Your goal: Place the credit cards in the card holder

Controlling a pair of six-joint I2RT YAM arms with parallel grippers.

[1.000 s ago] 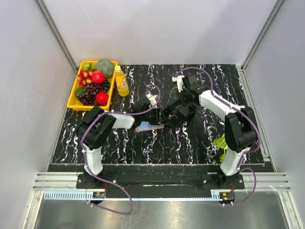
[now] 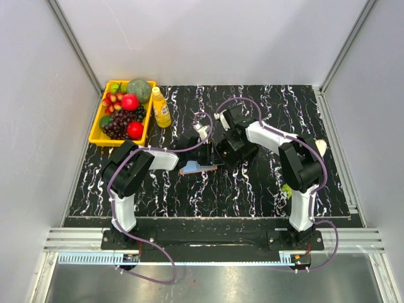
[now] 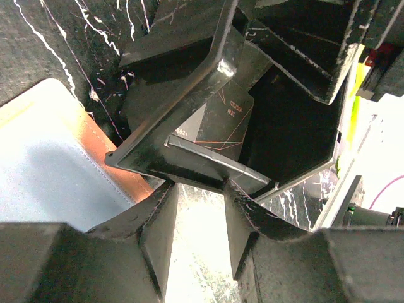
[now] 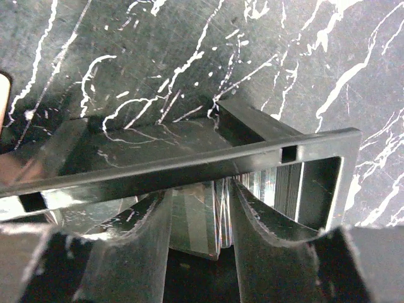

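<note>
The black card holder [image 2: 235,153] lies mid-table; its frame [image 3: 183,113] and dark cards [image 3: 224,123] inside show in the left wrist view. My left gripper is at the holder's near wall, fingertips slightly apart; whether anything is between them is unclear. My right gripper is over the holder's slots, its fingers either side of card edges [image 4: 221,214] below the black rim [image 4: 189,164]. A blue-grey item with an orange edge [image 3: 57,164] lies left of the holder.
A yellow fruit basket [image 2: 98,136] and a juice bottle [image 2: 161,110] stand at the back left. A green leafy item [image 2: 285,189] lies at the right, partly under my right arm. The front table is clear.
My right arm and gripper have moved left over the holder. The left arm looks unchanged.
</note>
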